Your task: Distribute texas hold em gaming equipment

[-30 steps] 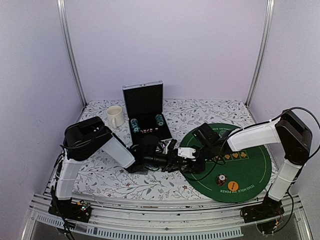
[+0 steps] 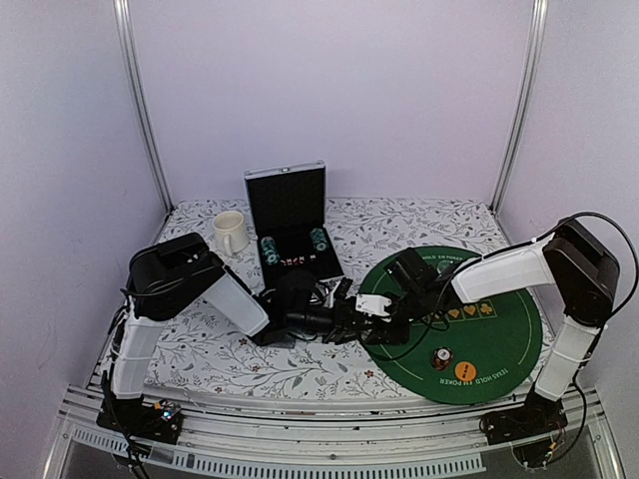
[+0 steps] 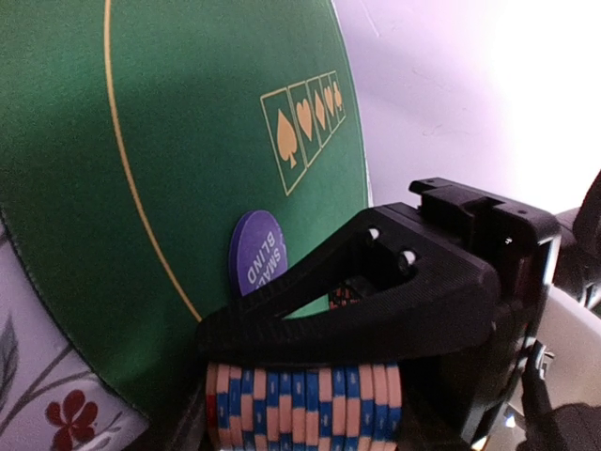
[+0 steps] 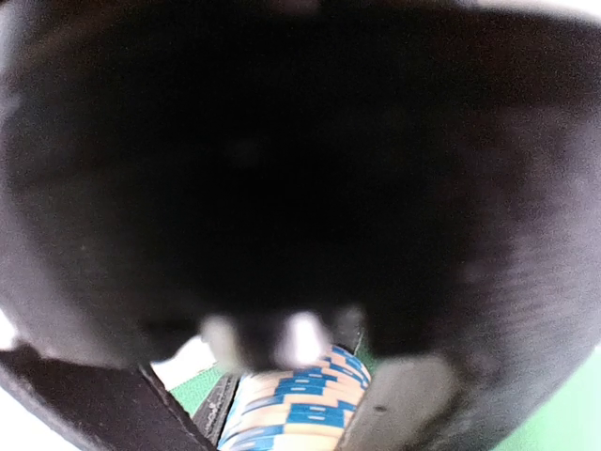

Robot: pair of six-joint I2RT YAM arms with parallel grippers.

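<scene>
My two grippers meet over the left edge of the green poker mat (image 2: 499, 339). In the left wrist view a stack of blue and pink chips (image 3: 300, 406) sits in the fingers, and the right wrist view shows the stack (image 4: 291, 404) between that gripper's fingers too. Both my left gripper (image 2: 339, 319) and my right gripper (image 2: 384, 319) are shut on it. A purple small blind button (image 3: 258, 254) rests on the mat. A small red chip pile (image 2: 441, 357) and an orange disc (image 2: 464, 371) lie at the front of the mat.
An open chip case (image 2: 285, 190) with teal chip stacks stands at the back, beside a white mug (image 2: 230, 231). The table's back right and front left are clear. Walls close in on both sides.
</scene>
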